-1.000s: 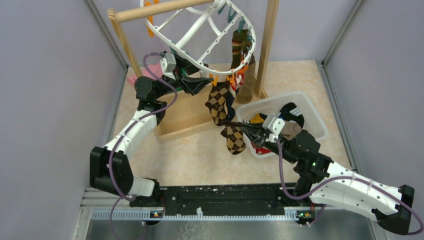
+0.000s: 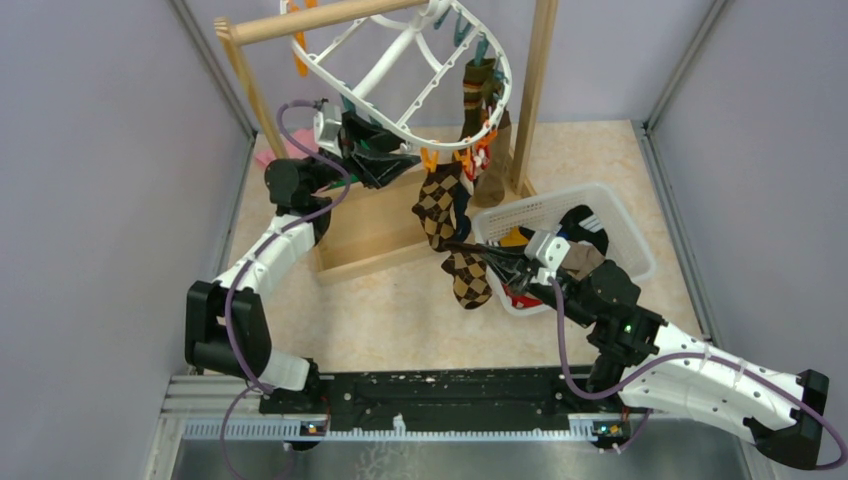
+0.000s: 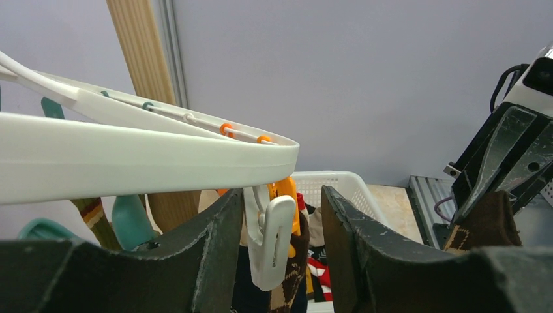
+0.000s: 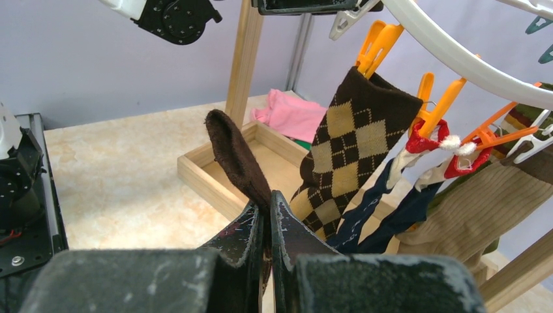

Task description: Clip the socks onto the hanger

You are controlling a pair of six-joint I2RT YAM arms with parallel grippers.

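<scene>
My left gripper is open at the hanger's rim, its fingers either side of a white clip; whether they touch it I cannot tell. My right gripper is shut on a dark brown argyle sock, which hangs below the hanger with its top edge sticking up from the fingertips. Another argyle sock hangs from orange clips, beside red-topped navy socks and brown socks.
A white basket of socks stands at the right. A wooden tray lies under the hanger, with pink cloth behind it. The table's front middle is clear.
My left arm has shifted slightly at the hanger over the last second. The right arm and the sock in its gripper look unchanged.
</scene>
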